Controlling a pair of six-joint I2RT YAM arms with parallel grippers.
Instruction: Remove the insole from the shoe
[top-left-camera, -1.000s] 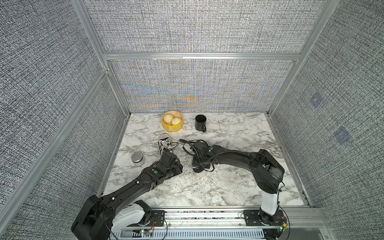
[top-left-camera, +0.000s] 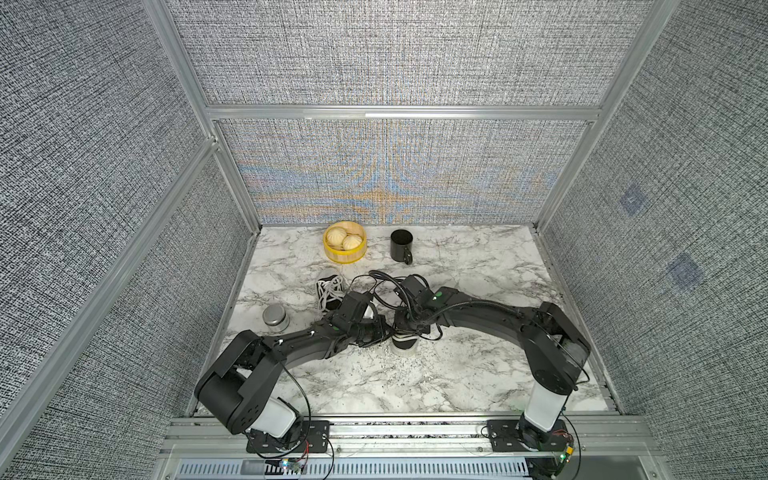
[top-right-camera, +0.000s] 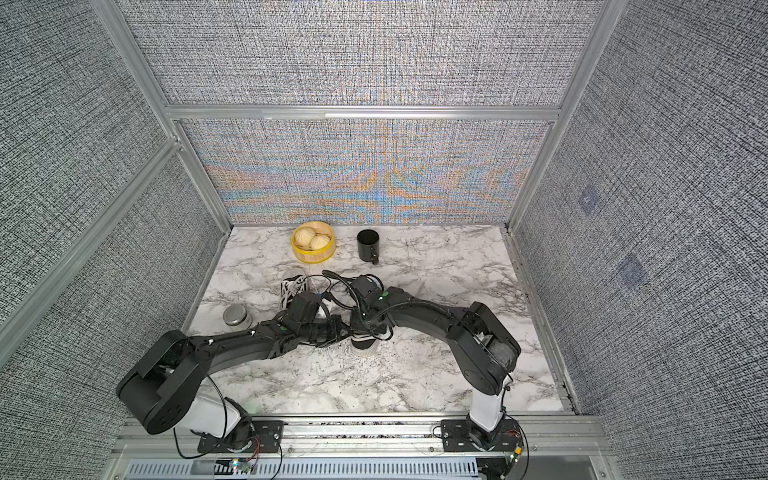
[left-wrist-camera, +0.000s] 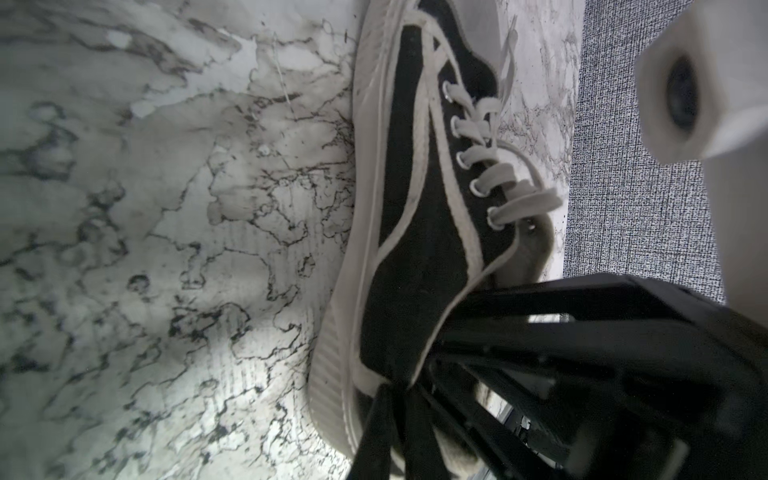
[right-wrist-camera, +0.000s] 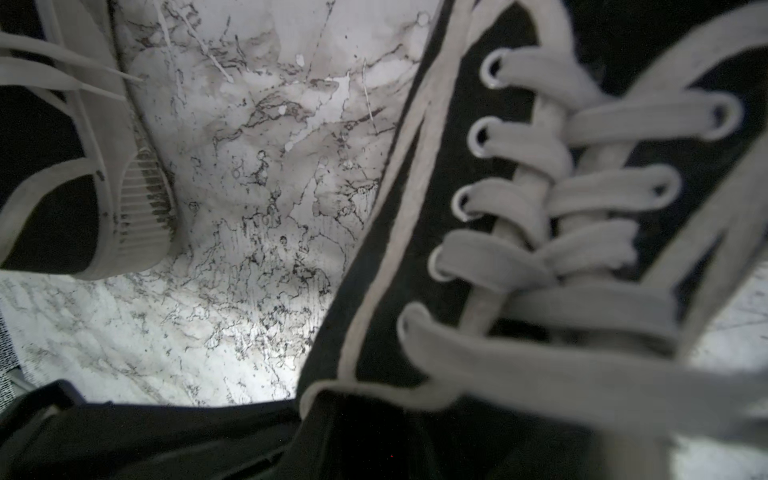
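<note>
The black shoe with white laces and sole (top-left-camera: 405, 344) stands on the table between both arms, largely covered by them. In the left wrist view its dark side (left-wrist-camera: 420, 276) fills the middle, and my left gripper is shut with its tips against the collar edge. Whether a thin bit of that edge is between them is hard to see. My right gripper (top-left-camera: 408, 326) is down over the shoe from the right. In the right wrist view one of its dark fingers (right-wrist-camera: 184, 440) lies just past the laces (right-wrist-camera: 552, 264), by the shoe's opening. Whether that gripper is open or shut is lost in the dark. No insole shows.
A second laced shoe (top-left-camera: 329, 292) lies just behind the left arm. A silver tin (top-left-camera: 275, 317) stands farther left. At the back are a yellow steamer of buns (top-left-camera: 345, 254) and a black mug (top-left-camera: 401, 245). The right of the table is clear.
My left gripper has moved right, up to the shoe. The right arm has shifted slightly right. The shoe has moved slightly to the right.
</note>
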